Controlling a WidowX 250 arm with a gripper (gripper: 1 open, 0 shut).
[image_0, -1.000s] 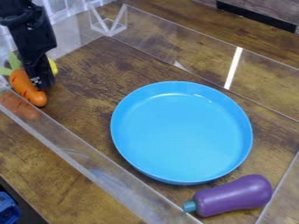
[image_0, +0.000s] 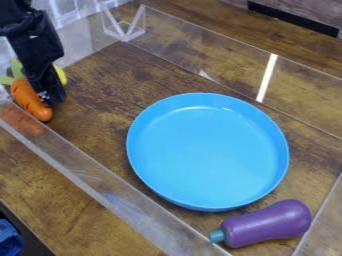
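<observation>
My black gripper (image_0: 46, 88) is at the far left, low over an orange carrot (image_0: 30, 100) with green at its top. A yellow object (image_0: 58, 75) is partly hidden behind the gripper. The fingers are dark and overlap the carrot in this view, so whether anything is between them is unclear. A blue plate (image_0: 206, 149) lies in the middle right, and a purple eggplant-like toy (image_0: 265, 224) lies at the bottom right.
Clear plastic walls border the wooden work surface (image_0: 130, 82) along the left, back and right. The surface between the carrot and the plate is clear. A dark blue object (image_0: 7, 240) sits outside at the lower left.
</observation>
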